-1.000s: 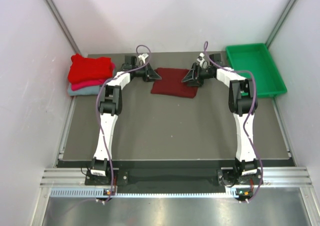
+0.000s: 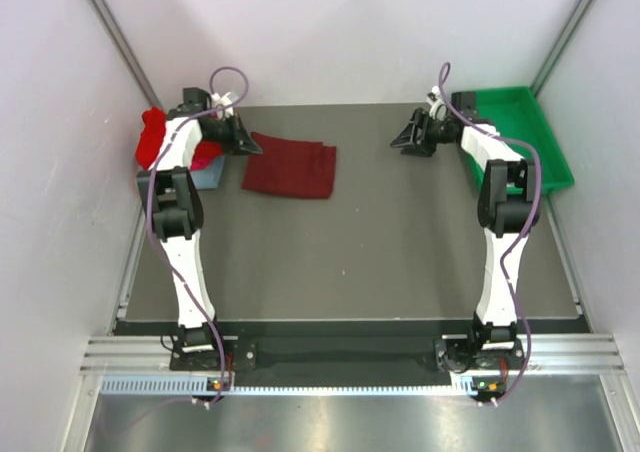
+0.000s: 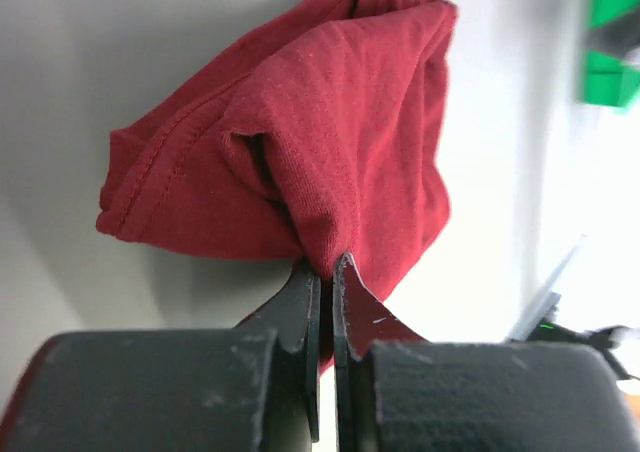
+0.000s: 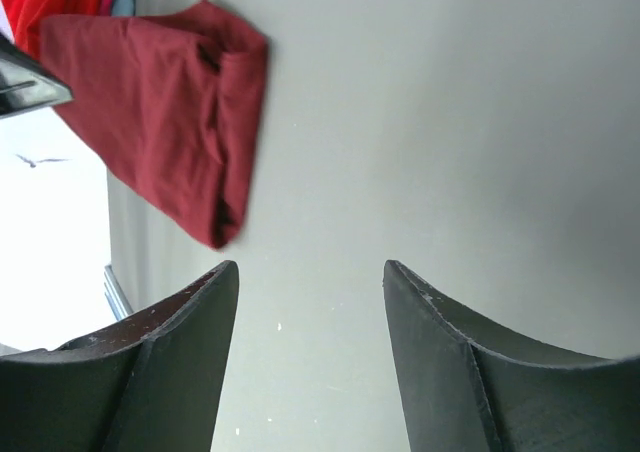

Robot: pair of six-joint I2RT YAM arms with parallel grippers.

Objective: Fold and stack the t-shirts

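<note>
A dark red folded t-shirt (image 2: 290, 169) lies at the back left of the table, its right edge turned over in a narrow fold. My left gripper (image 2: 258, 150) is shut on its left side; in the left wrist view the cloth (image 3: 330, 162) bunches up into the closed fingertips. Left of that, partly under my left arm, is a stack of folded shirts: bright red (image 2: 153, 137) on top, blue (image 2: 210, 175) at the bottom. Away to the right, my right gripper (image 2: 408, 148) stands open over bare table, with nothing between its fingers.
A green bin (image 2: 552, 142) stands at the back right, partly behind the right arm. The middle and front of the table (image 2: 330, 262) are bare. White walls close in the back and both sides.
The dark red shirt has slid left along with my left gripper, close to the stack. My right gripper has opened, come off the shirt and moved right.
</note>
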